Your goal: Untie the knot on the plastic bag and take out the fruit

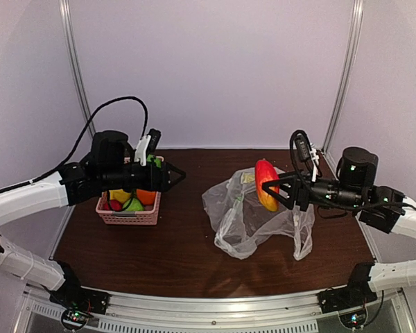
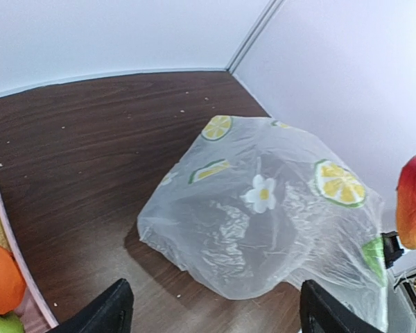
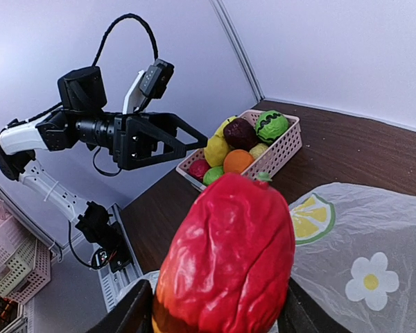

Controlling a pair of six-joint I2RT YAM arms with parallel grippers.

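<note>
The translucent plastic bag (image 1: 239, 215), printed with lemons and a flower (image 2: 262, 192), lies crumpled and open at the right of the table. A red-orange mango (image 1: 267, 184) is held above it by my right gripper (image 1: 277, 191); in the right wrist view the mango (image 3: 222, 257) fills the lower middle between the fingers. My left gripper (image 1: 173, 177) is raised over the basket's right side, open with nothing between its fingers, apart from the bag.
A pink basket (image 1: 128, 218) of assorted fruit stands at the left, partly behind the left arm. The table's middle front (image 1: 166, 257) is clear, and walls close in the back and sides.
</note>
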